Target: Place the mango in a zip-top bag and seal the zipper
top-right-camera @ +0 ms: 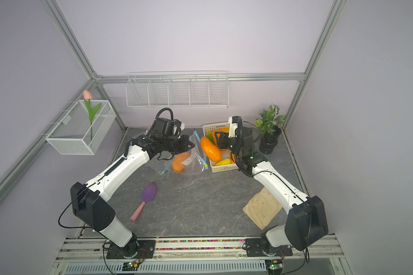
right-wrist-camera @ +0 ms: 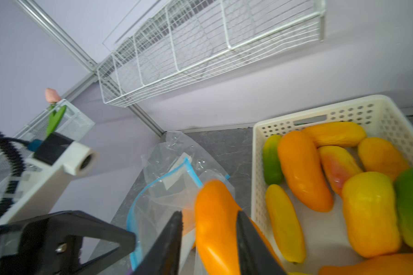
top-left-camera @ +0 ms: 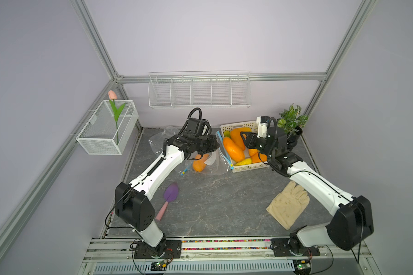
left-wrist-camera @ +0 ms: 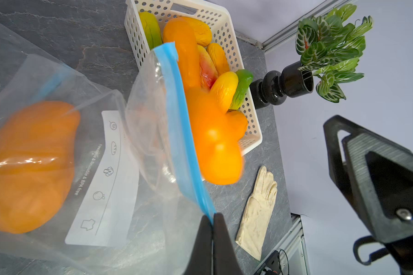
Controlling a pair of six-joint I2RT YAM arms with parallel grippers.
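The clear zip bag (left-wrist-camera: 169,201) holds one orange mango (left-wrist-camera: 32,169). Pinched in my left gripper is the bag's blue zipper edge (left-wrist-camera: 183,133); the bag's mouth faces the basket. A second orange mango (top-left-camera: 233,149) shows near that mouth, over the left part of the basket; its near end is blurred in the left wrist view. My right gripper has its fingers apart. In the right wrist view this mango lies beyond them, partly behind the right finger, with a gap at the left finger. The left wrist view shows no finger touching it.
The white basket (right-wrist-camera: 258,183) holds several other mangoes. A potted plant (top-left-camera: 292,121) stands at the back right, a glove (top-left-camera: 288,204) at the front right, and a purple trowel (top-left-camera: 171,192) at the front left. The front middle of the table is bare.
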